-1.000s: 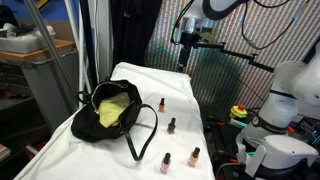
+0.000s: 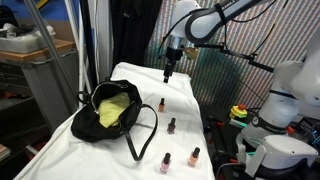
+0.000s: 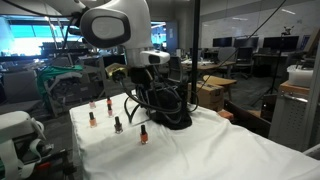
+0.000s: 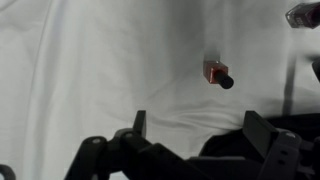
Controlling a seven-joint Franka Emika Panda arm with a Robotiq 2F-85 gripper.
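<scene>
My gripper hangs above the white-covered table, its two fingers apart with nothing between them. In the wrist view, a small orange-red bottle with a black cap [image 4: 216,73] lies beyond the fingertips, and another bottle [image 4: 302,15] is cut off at the top right corner. Exterior view 1 shows several small bottles standing on the cloth: an orange one [image 2: 162,105] closest to the gripper, a dark one [image 2: 171,126], a pink one [image 2: 166,161] and a salmon one [image 2: 195,156]. A black bag [image 2: 91,127] with yellow lining [image 2: 114,108] sits open to their left.
The bag's strap [image 2: 150,136] loops over the cloth close to the bottles. Free room shows on the white table cloth [image 3: 215,150] on the near right in exterior view 2. Curtains and a metal pole stand behind the table.
In exterior view 1, my gripper has moved left and slightly lower, towards the bottles and the bag. Bottles and bag stay where they were.
</scene>
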